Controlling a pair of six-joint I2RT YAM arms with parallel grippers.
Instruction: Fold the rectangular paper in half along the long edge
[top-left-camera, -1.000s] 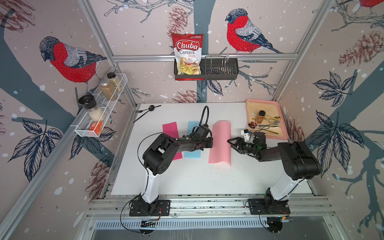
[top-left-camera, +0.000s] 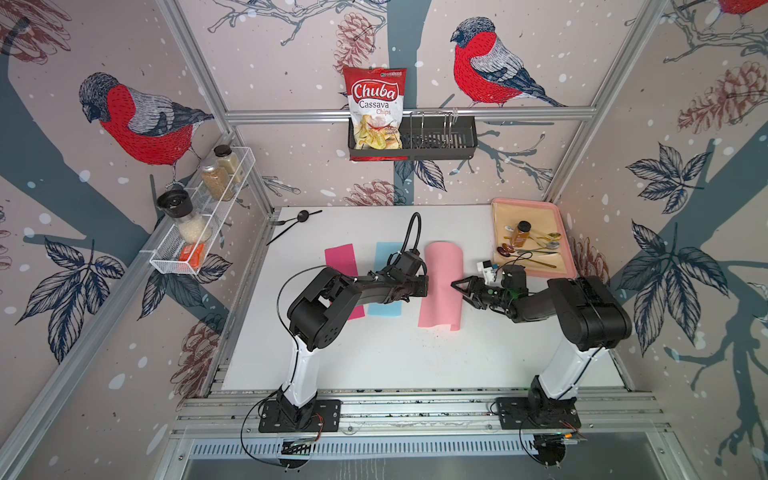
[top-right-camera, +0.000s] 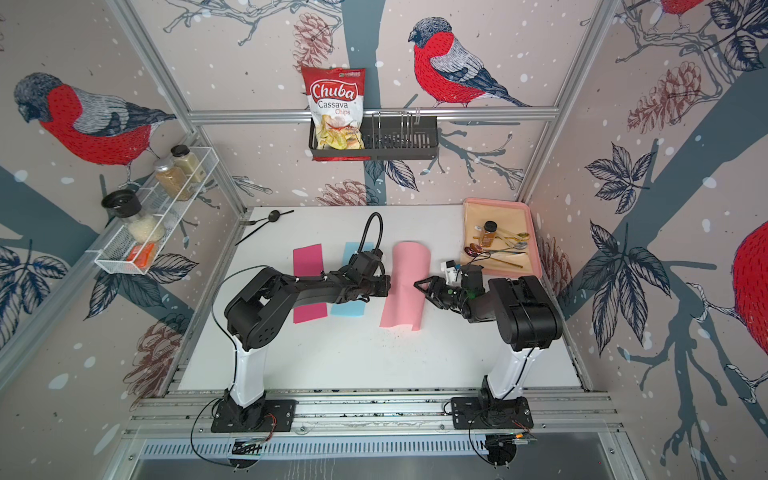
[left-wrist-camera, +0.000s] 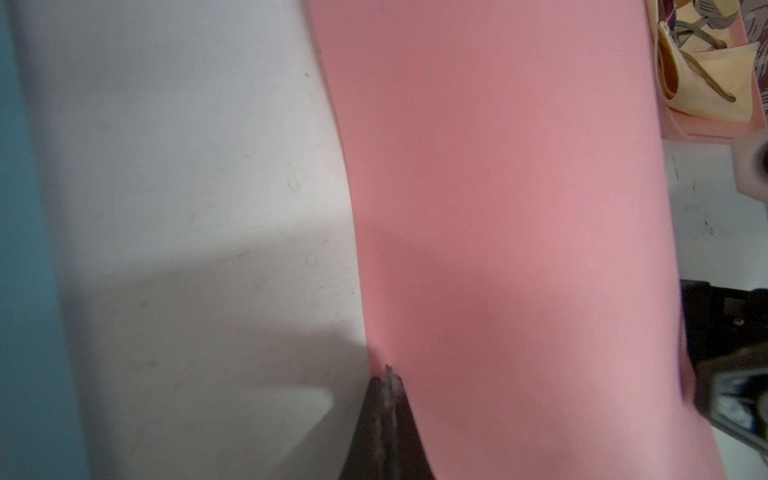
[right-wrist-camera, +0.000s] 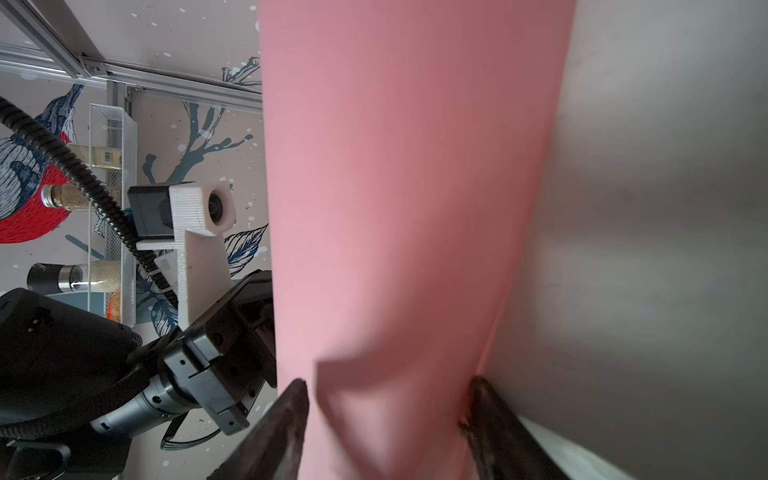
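A pink paper (top-left-camera: 440, 284) lies lengthwise on the table, bent over in a soft curve along its long side. My left gripper is shut, its tips down at the paper's left edge, as the left wrist view shows. My right gripper stands part open at the paper's curved right side; in the right wrist view one finger is at the bent edge and the other over the pink surface. Whether paper sits between those fingers I cannot tell.
Magenta (top-left-camera: 338, 254) and blue (top-left-camera: 386, 250) sheets lie to the left. A pink-rimmed tray (top-left-camera: 528, 200) with cutlery and a jar is at back right. The front of the table (top-left-camera: 440, 364) is clear.
My right gripper has moved slightly left against the paper, and the paper's curved right side shifted a little. My left gripper has barely moved.
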